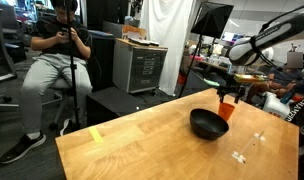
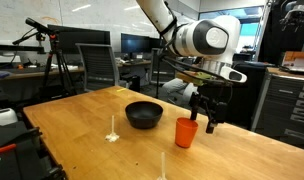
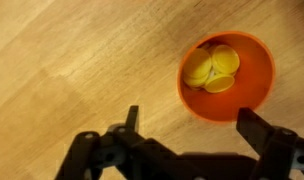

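An orange cup (image 1: 226, 111) (image 2: 186, 134) stands upright on the wooden table. Seen from above in the wrist view, the cup (image 3: 254, 92) has several yellow round pieces (image 3: 210, 66) lying inside it. My gripper is open, with its two fingers wide apart and the near side of the cup's rim showing between and ahead of them. In exterior view 2 the gripper (image 2: 204, 118) hangs close beside the cup, around rim height. No contact with the cup can be made out.
A black bowl (image 1: 209, 125) (image 2: 144, 114) stands near the cup. Two small white items, one (image 2: 113, 129) near the bowl and another (image 2: 162, 167) at the front, are on the table. Much of the tabletop (image 1: 142, 145) is bare. People are in the background.
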